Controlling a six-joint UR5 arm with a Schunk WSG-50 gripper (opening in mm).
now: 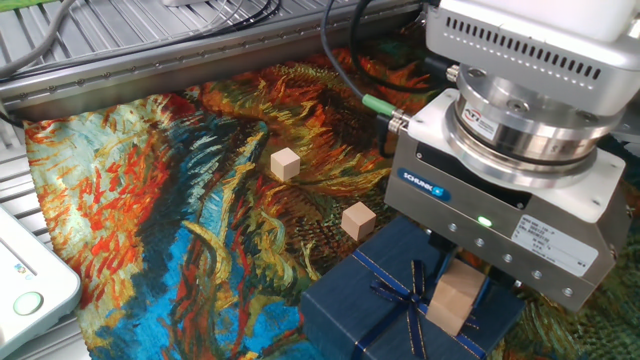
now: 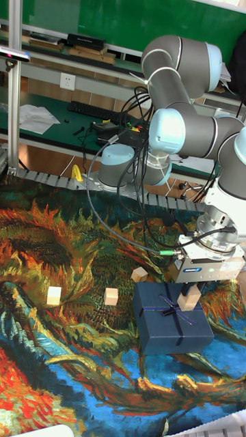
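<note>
My gripper [image 1: 460, 278] points down over a dark blue gift box [image 1: 345, 295], its fingers close against both sides of a pale wooden block [image 1: 458, 285]. It appears shut on this block. Just below sits more pale wood [image 1: 446, 312], looking like a second block under the first; the boundary is hard to make out. In one exterior view, the wood [image 2: 190, 297] stands over the ribboned top of the box [image 2: 156, 320]. Contact between the lower wood and the lid is not clear.
Loose wooden cubes lie on the painted cloth: one beside the box [image 1: 358, 221], one farther off [image 1: 285, 164]. The same view shows another cube [image 2: 54, 295] out to the left. A white device [image 1: 35, 275] stands at the left edge. Much of the cloth is clear.
</note>
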